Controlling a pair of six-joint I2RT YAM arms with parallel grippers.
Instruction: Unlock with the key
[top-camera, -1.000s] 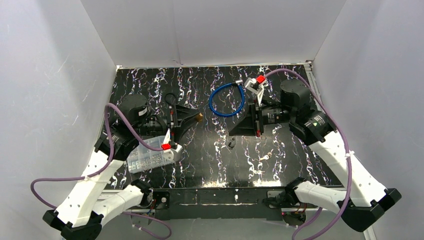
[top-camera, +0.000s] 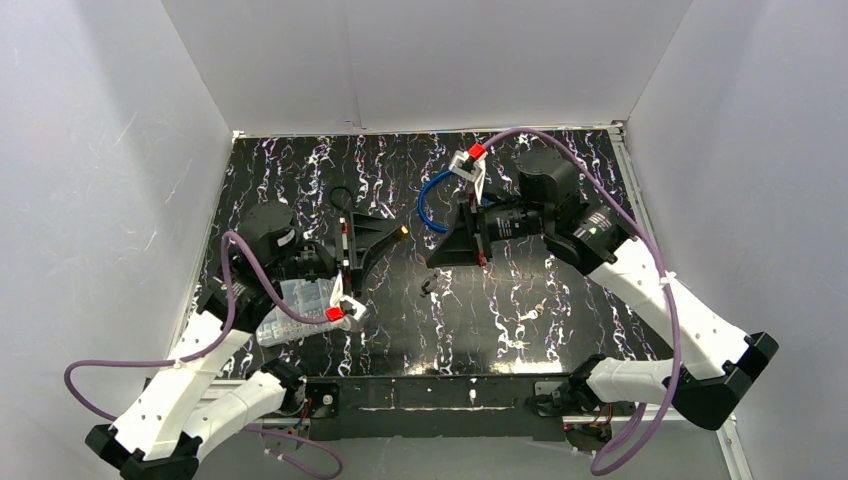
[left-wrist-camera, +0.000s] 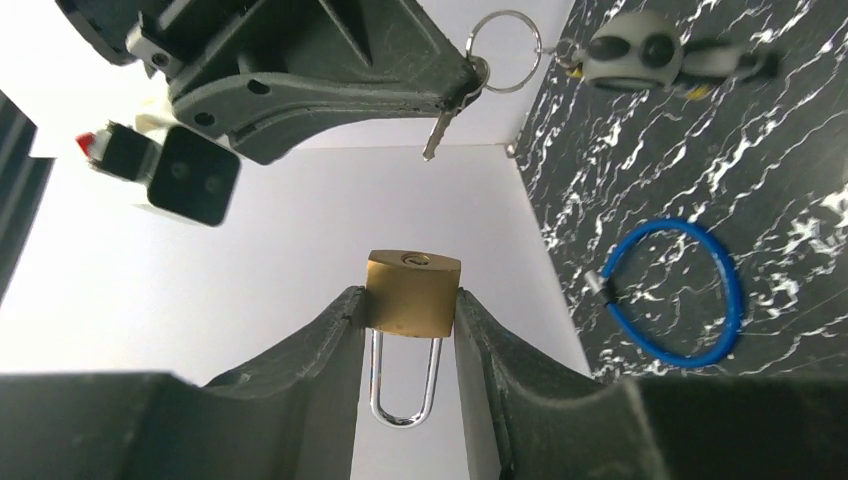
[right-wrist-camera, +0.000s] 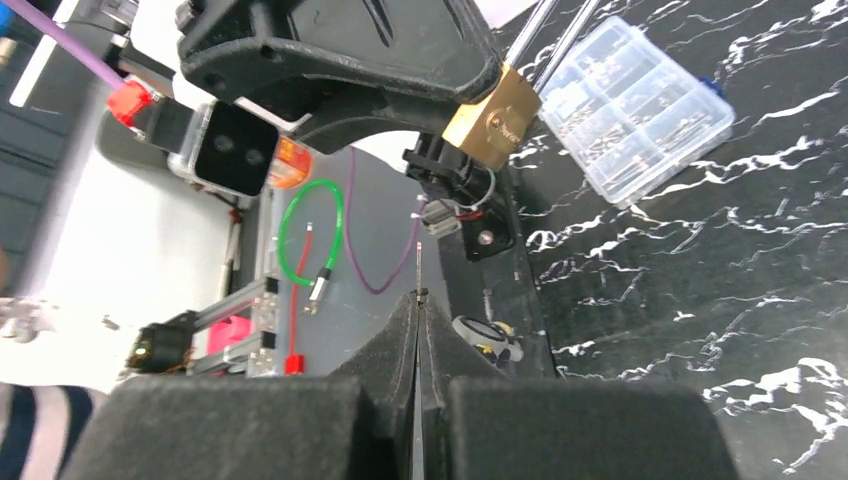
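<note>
A brass padlock (left-wrist-camera: 412, 295) with a silver shackle is gripped between the fingertips of my left gripper (top-camera: 400, 232), its keyhole face turned up in the left wrist view. My right gripper (top-camera: 432, 264) is shut on a small key (left-wrist-camera: 440, 130), whose blade sticks out past the fingertips; a ring and a grey fob (left-wrist-camera: 630, 50) hang from it. The key tip and the lock stand apart, with a clear gap between them. Edge-on in the right wrist view, the key (right-wrist-camera: 419, 262) shows as a thin sliver. There the padlock (right-wrist-camera: 492, 117) appears beyond it, at upper centre.
Under the left arm sits a clear compartment box (right-wrist-camera: 640, 110) of small parts. A blue cable loop (left-wrist-camera: 735, 290) lies on the black marbled table near the back. The front middle is clear.
My right gripper has moved left with the key, closing on the left one and covering part of the blue loop. The left gripper has shifted only slightly, its wrist turning a little.
</note>
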